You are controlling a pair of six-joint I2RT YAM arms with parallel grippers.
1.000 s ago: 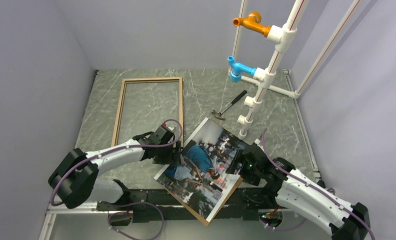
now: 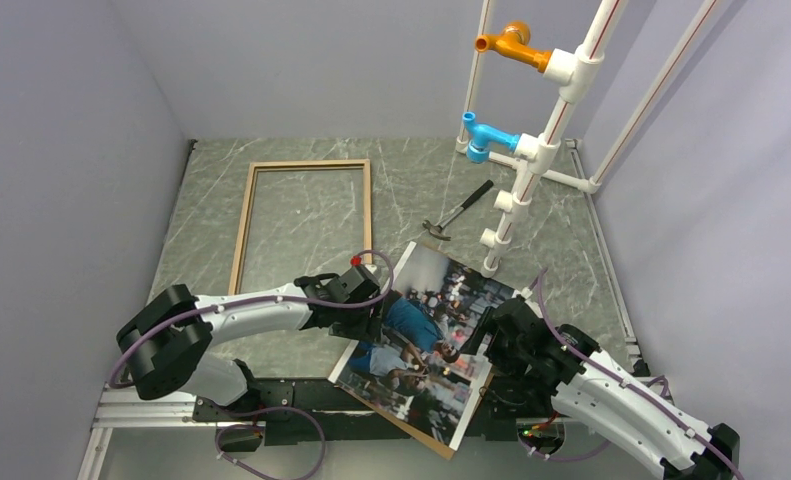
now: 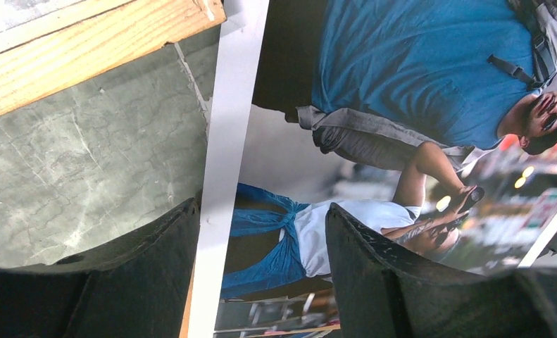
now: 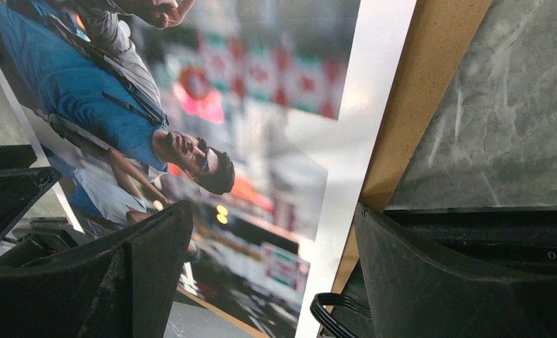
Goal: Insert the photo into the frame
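Note:
The photo (image 2: 426,330) lies tilted on a brown board across the table's front edge, right of the wooden frame (image 2: 366,200), whose corner shows in the left wrist view (image 3: 85,63). My left gripper is over the photo's left white border, fingers apart. My right gripper stands open over the photo's right edge, where the board (image 4: 420,77) shows beside the white border.
A hammer (image 2: 456,210) lies beyond the photo. White pipes with a blue tap (image 2: 486,135) and an orange tap (image 2: 511,48) rise at the back right. Grey walls bound the table.
Since a second ago both arms and the photo have shifted right and slightly toward the front, and the frame appears shifted slightly too.

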